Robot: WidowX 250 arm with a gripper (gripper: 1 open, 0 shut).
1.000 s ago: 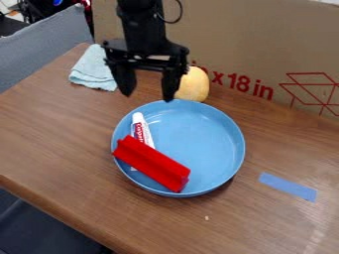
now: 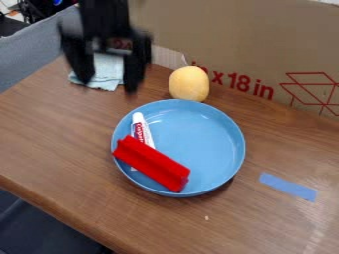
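A blue plate point(image 2: 199, 134) rests on the wooden table, holding a red block-shaped object point(image 2: 154, 165) and a white tube with red lettering point(image 2: 142, 129). Above and behind it on the left, the black gripper point(image 2: 106, 74) is motion-blurred, but its two fingers can be made out. A yellow rounded object point(image 2: 188, 83) sits behind the plate. A light blue cloth point(image 2: 79, 77) lies at the back left, partly behind the gripper.
A cardboard box panel point(image 2: 276, 55) stands along the back. A blue tape strip point(image 2: 287, 187) is on the table at the right. The left and front of the table point(image 2: 59, 149) are clear.
The gripper moved left from over the plate's back edge toward the cloth. The objects on the table look unmoved.
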